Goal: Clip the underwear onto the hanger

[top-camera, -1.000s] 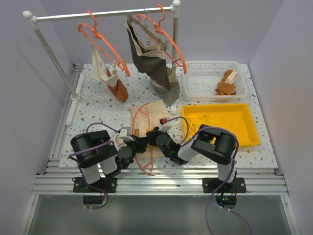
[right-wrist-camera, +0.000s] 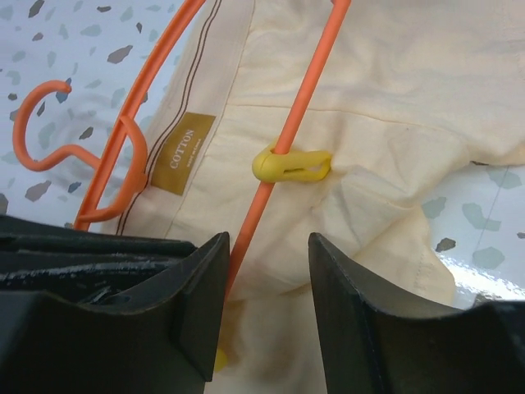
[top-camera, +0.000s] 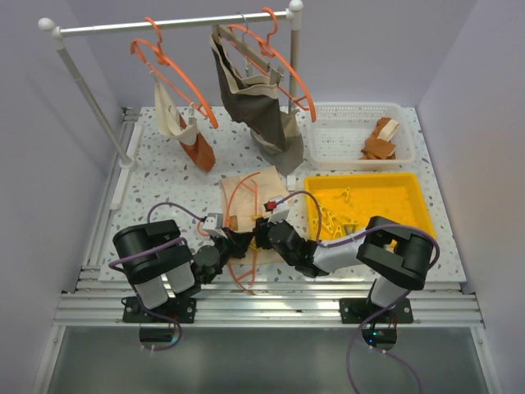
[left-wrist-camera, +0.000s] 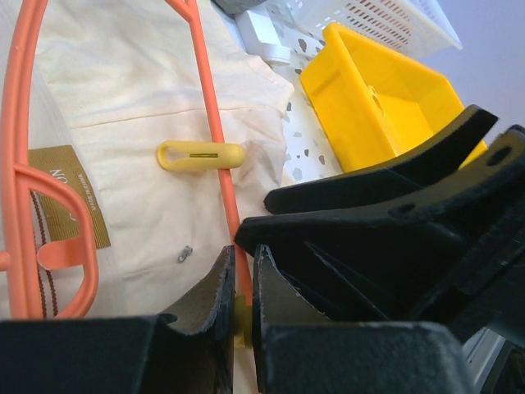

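Note:
A beige underwear (top-camera: 254, 185) lies flat, an orange hanger (left-wrist-camera: 205, 66) on it. A yellow clip sits on the hanger's bar, also seen in the right wrist view. Low on the same bar, more yellow shows behind the fingertips of my left gripper, which sit close together over it; whether they grip it is unclear. My right gripper is part open, straddling the bar below the upper clip, right beside the left gripper.
A yellow bin (top-camera: 410, 205) with clips is at right, a white basket (top-camera: 332, 148) behind it. A rack (top-camera: 98, 29) with hung garments stands at the back.
My right arm has shifted slightly to the right. The hanger and cloth have shifted a little with it; the left arm is nearly still.

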